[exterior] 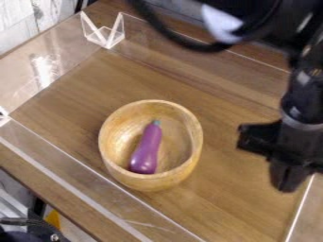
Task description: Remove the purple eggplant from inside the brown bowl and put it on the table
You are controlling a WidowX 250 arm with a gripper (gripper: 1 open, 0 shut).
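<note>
The purple eggplant (146, 149) lies inside the brown bowl (191, 156), its green-tipped end toward the back and leaning on the inner wall. The bowl stands upright on the table, left of the middle. Away to the right, near the edge of the view, hangs my gripper (285, 178), black and blurred by motion. A wide stretch of bare table lies between it and the bowl. Nothing can be made out in its grip, and blur hides how far apart the fingers are.
Bare wooden table (233, 203) spreads to the right of the bowl and behind it. A clear plastic wall (89, 194) runs along the left front side. At the back left stands a small clear plastic bracket (104, 31).
</note>
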